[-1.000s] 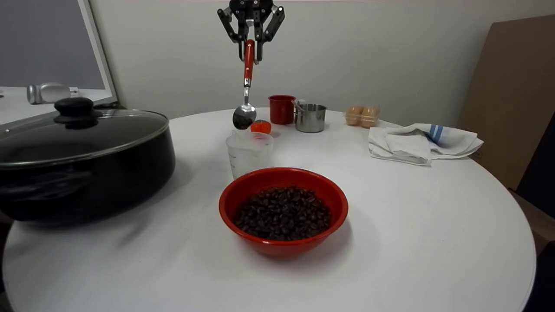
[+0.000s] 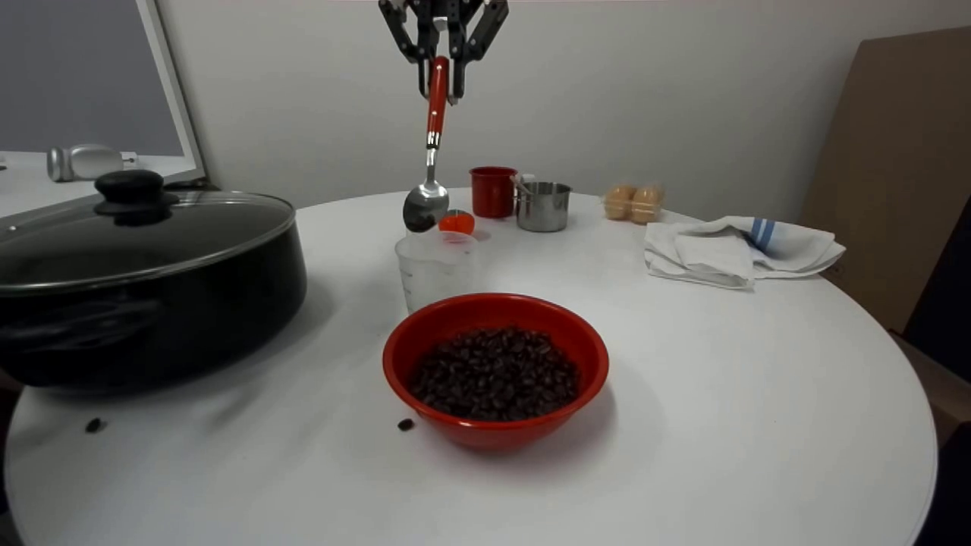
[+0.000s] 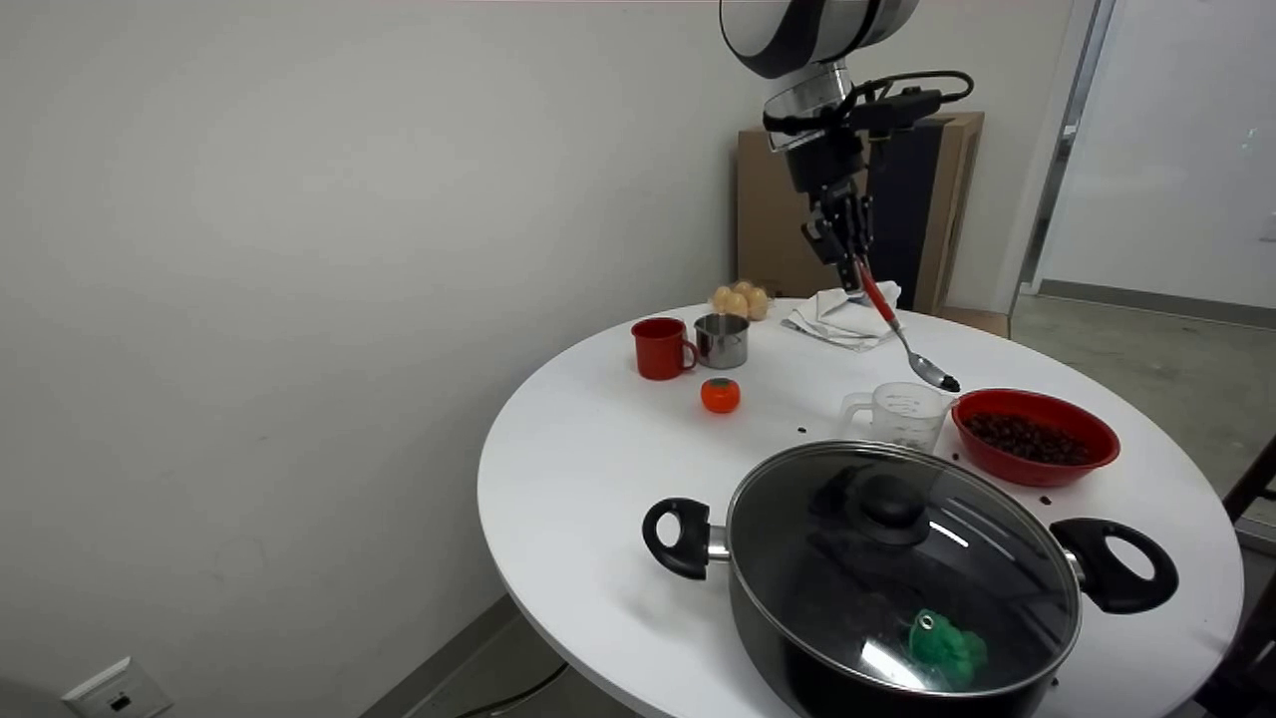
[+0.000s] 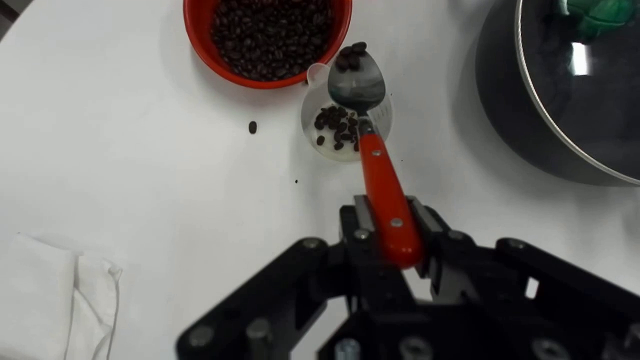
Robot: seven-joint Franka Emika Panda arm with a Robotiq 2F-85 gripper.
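Note:
My gripper is shut on the red handle of a spoon [image 2: 438, 95], whose metal bowl points downward. A few dark beans [image 4: 351, 56] cling near the spoon's tip. Below the spoon stands a clear measuring cup [image 3: 909, 413]; the wrist view shows several beans [image 4: 339, 126] on its bottom. The spoon is above the cup and apart from it in exterior view 2. Beside the cup, a red bowl [image 2: 582, 364] holds a large heap of dark beans [image 2: 496, 373].
A black lidded pot [image 3: 778, 622] stands close to the cup. Loose beans [image 2: 406, 424] lie on the white table. Farther off are a red mug [image 2: 492, 192], a steel cup [image 2: 543, 208], a tomato-like fruit [image 3: 720, 395], eggs [image 2: 633, 204] and a white towel [image 2: 701, 250].
The gripper and spoon have tilted slightly. Two loose beans now lie on the table in front, where the surface was bare.

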